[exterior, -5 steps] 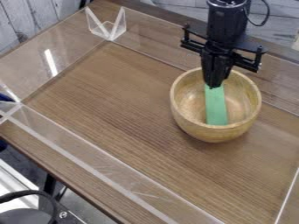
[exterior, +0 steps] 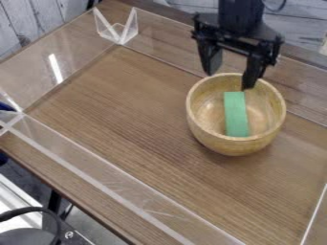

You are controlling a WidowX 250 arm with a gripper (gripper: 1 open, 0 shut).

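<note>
A wooden bowl (exterior: 207, 134) sits right of centre on the table, a green block (exterior: 235, 115) lying inside it. Above the bowl's back rim is my dark gripper (exterior: 232, 59), its fingers pointing down and spread apart, with nothing seen held between them.
A small clear V-shaped holder (exterior: 117, 24) stands at the back left. The wooden table (exterior: 115, 115) is clear across the left and front. A black cable or fitting (exterior: 32, 230) shows at the bottom left corner.
Since a second ago my gripper has risen from the green block in the bowl and backed away. The block stays in the bowl.
</note>
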